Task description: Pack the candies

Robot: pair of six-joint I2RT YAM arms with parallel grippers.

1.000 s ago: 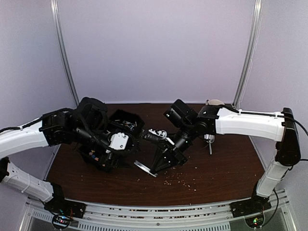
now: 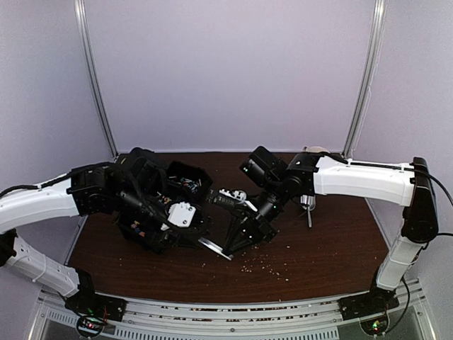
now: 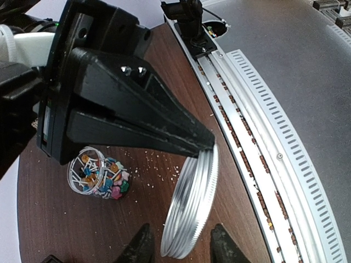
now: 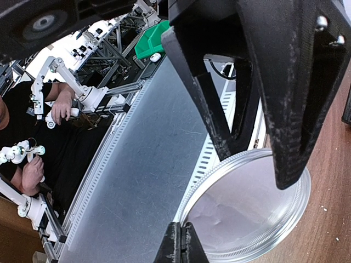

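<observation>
A round silver-rimmed lid [image 2: 214, 248] is held on edge between the two arms, its thin rim pinched by my right gripper. In the left wrist view the lid [image 3: 189, 208] stands between the fingers of my left gripper, which is part open with gaps showing on both sides. From the right wrist view, one left finger [image 4: 282, 148] lies in front of the lid and the other is at its far edge. A clear jar [image 3: 88, 171] holding colourful candies [image 3: 116, 183] shows behind the right gripper, its mouth uncovered.
Black trays [image 2: 207, 177] with small coloured pieces sit at the left, partly hidden by the left arm. A metal utensil [image 2: 309, 210] lies at the right. Small crumbs [image 2: 263, 269] dot the front of the brown table [image 2: 318, 265].
My left gripper has shifted slightly right and toward the front, closing on the lid's edge. The right arm and lid have barely moved.
</observation>
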